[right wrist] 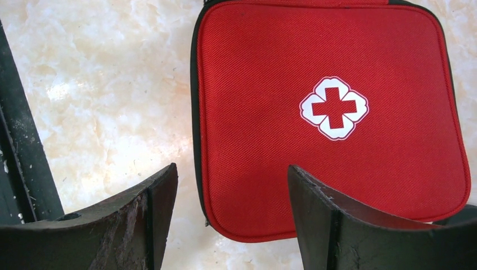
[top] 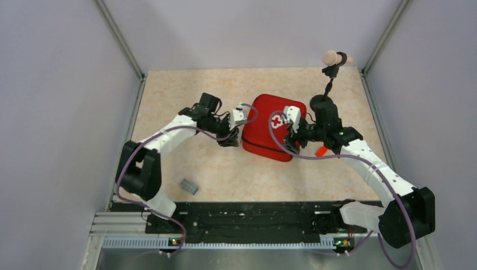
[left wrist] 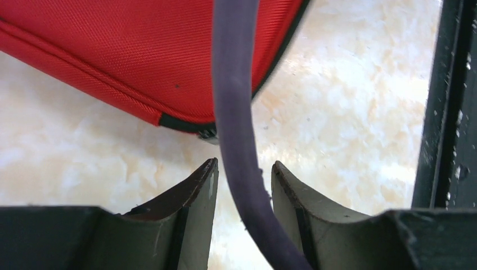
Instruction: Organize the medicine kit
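The red medicine kit point(top: 263, 126) lies flat with its lid down, near the middle of the table. Its white cross point(right wrist: 334, 108) faces up in the right wrist view. My left gripper is beside the kit's near left corner, where a dark zipper end point(left wrist: 208, 134) shows; its fingers stand somewhat apart. A purple hose crosses the gap, so whether anything is held there is hidden. My right gripper is open over the kit's near right part, with nothing visible between its fingers; the kit's edge and table show beyond them.
A small grey block point(top: 189, 186) lies at the table's front left. Right of the kit, an orange-red object point(top: 322, 151) is partly covered by the right arm. A black stand point(top: 328, 93) rises at the back right. Purple hoses point(left wrist: 239, 124) run along both arms.
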